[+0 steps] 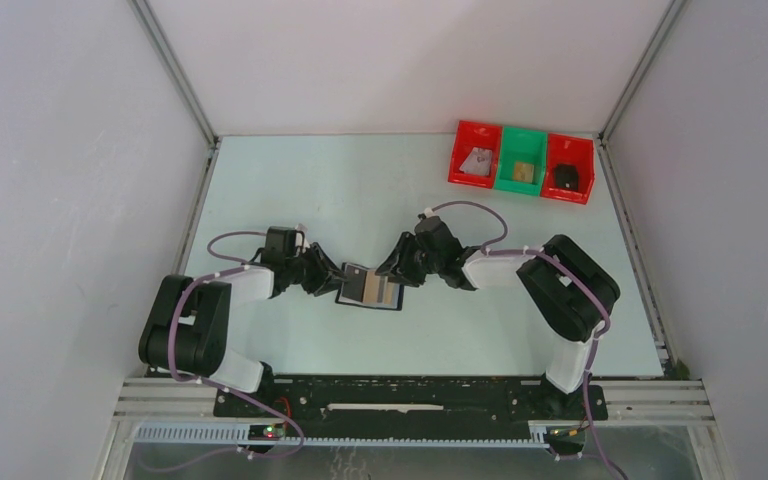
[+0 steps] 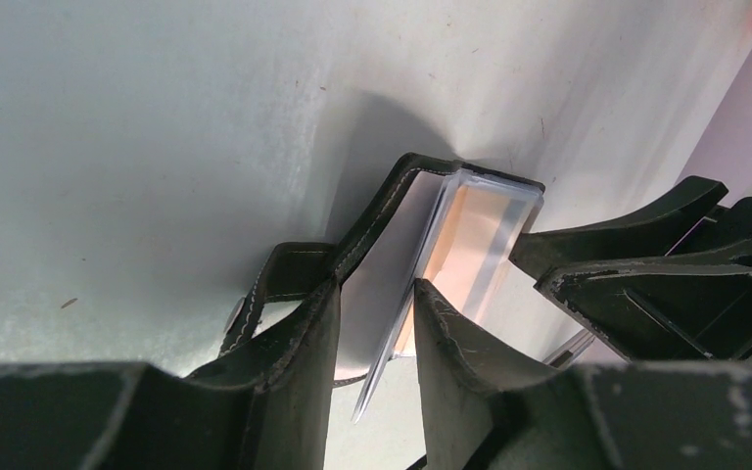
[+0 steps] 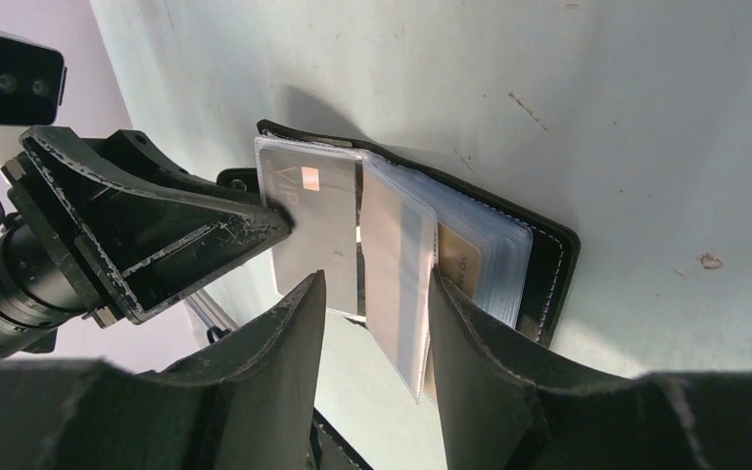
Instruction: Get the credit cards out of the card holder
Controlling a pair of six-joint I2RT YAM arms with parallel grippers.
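An open black card holder lies mid-table, filled with cards in clear sleeves. In the right wrist view a grey card is on one side and a tan card sleeve stands over a stack on the other. My left gripper is at the holder's left end, fingertips at its edge in the left wrist view, open. My right gripper is over the holder's right part, open, its fingertips either side of the tan sleeve's edge.
Red, green and red bins stand at the back right, each holding an item. The rest of the tabletop is clear.
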